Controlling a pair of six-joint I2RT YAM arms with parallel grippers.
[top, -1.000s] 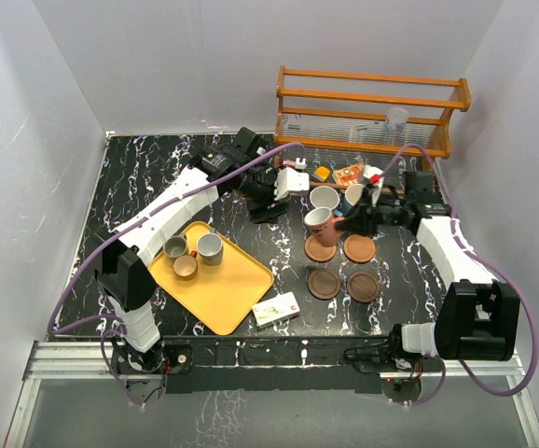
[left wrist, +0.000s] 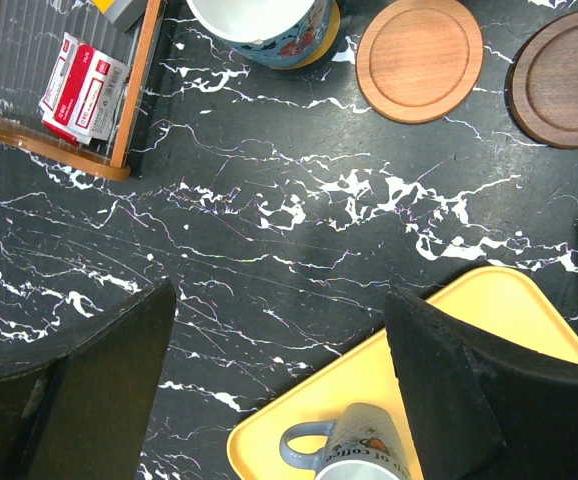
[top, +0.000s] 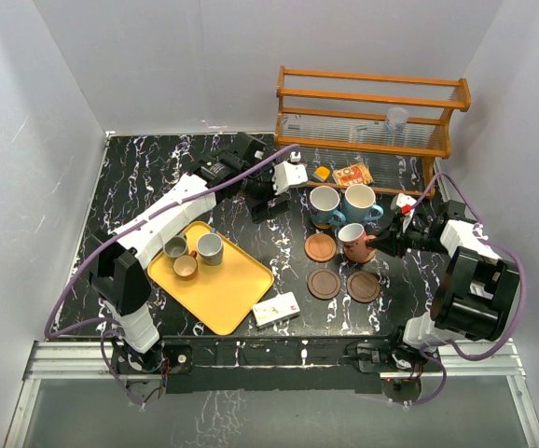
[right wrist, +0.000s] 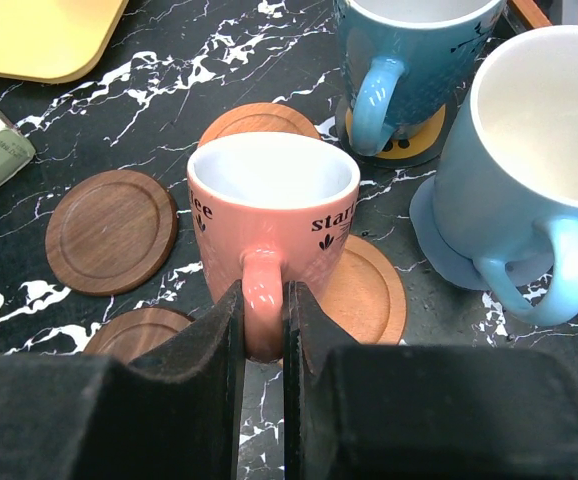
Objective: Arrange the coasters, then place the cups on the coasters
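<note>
A pink cup point(right wrist: 269, 220) with a white inside is held by its handle, my right gripper being shut on it. From above, the pink cup point(top: 354, 245) overlaps the right one of two light wooden coasters, just in front of the blue cups; the right wrist view shows part of that light coaster point(right wrist: 369, 300) beyond and beside the cup's base. Whether the base touches it cannot be made out. My left gripper point(top: 271, 203) stands open over bare table at the middle; in its own view marble, the tray's edge and a grey cup lie between the fingers.
Two blue cups point(top: 324, 203) stand on coasters close behind. In front lie two dark coasters point(top: 324, 284). The yellow tray point(top: 223, 313) with several cups is at the left, a white box point(top: 276, 310) beside it. A wooden rack point(top: 363, 140) stands at the back.
My right gripper, with the pink cup in it, has moved right from over the left light coaster to the right one, and lowered clearly. The left arm has barely moved.
</note>
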